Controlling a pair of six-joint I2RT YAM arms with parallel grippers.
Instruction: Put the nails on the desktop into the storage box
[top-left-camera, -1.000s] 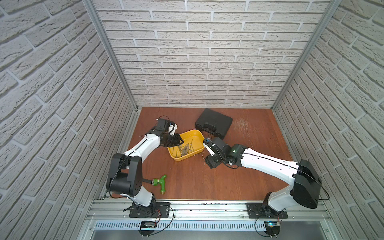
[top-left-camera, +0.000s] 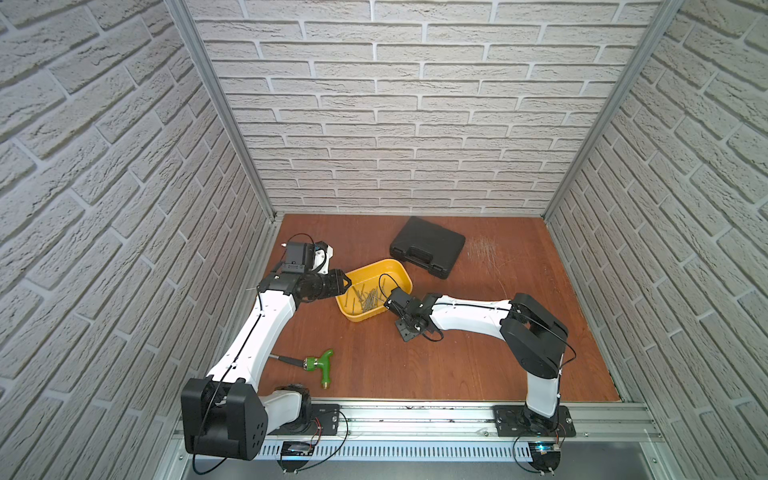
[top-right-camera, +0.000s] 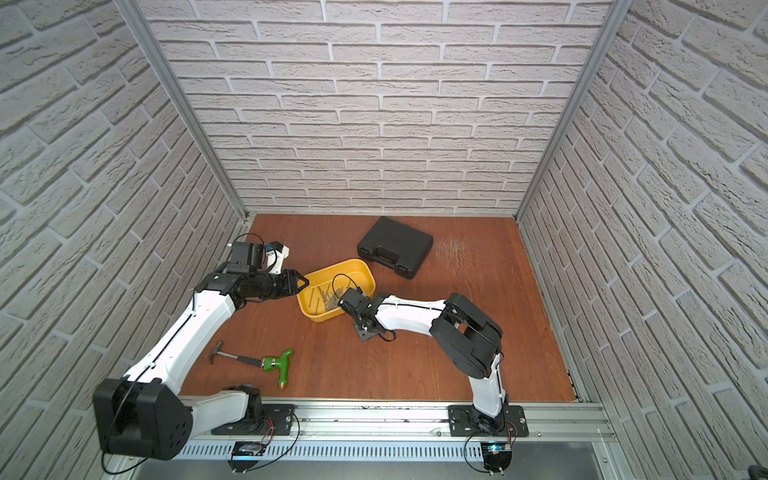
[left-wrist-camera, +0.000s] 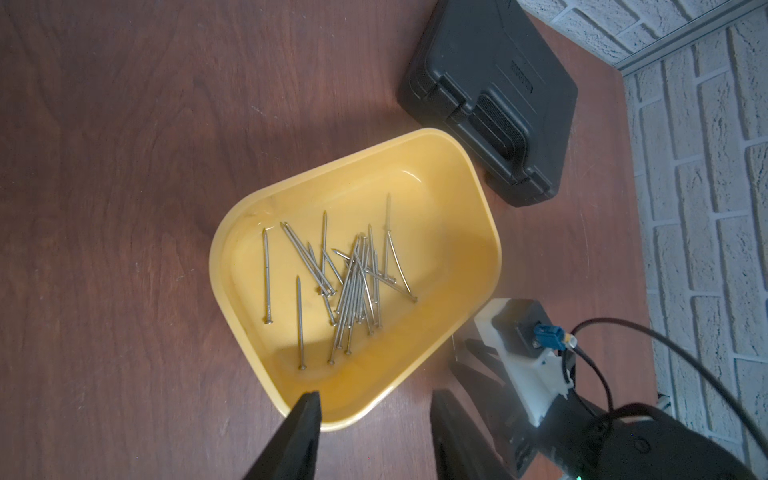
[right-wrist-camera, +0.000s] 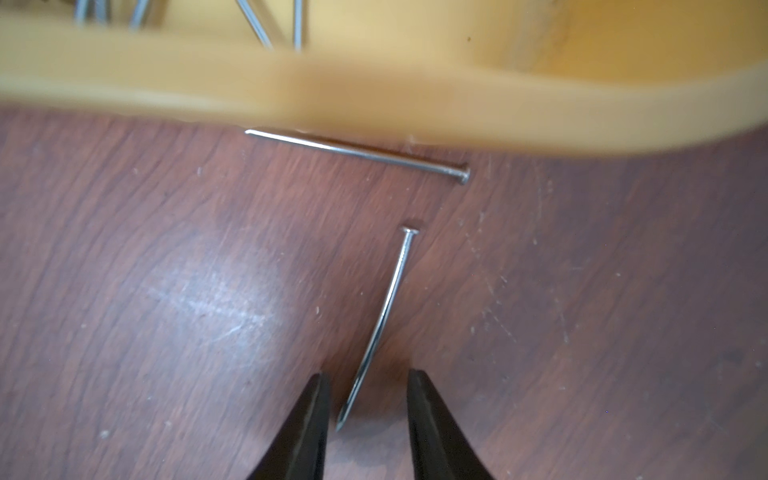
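Note:
Inside the yellow storage box (left-wrist-camera: 240, 204) lie several loose nails (left-wrist-camera: 301, 324), bunched toward its middle. Two nails are on the desktop in the right wrist view: one nail (right-wrist-camera: 384, 308) lies lengthwise with its tip between the open fingers of my right gripper, the other nail (right-wrist-camera: 360, 152) lies close along the box wall. Nothing is gripped on the right. My left gripper hangs beside the left edge of the box, its fingers apart and empty.
A black case (top-left-camera: 428, 244) lies behind the box at its right. The black-handled hammer rests at the front left, with a green tap-like object at its handle end. Bare desktop (top-left-camera: 488, 368) stretches to the front and right.
My left gripper has drawn back leftward from above the box. The right gripper has moved left and lower, close by the box's near right side.

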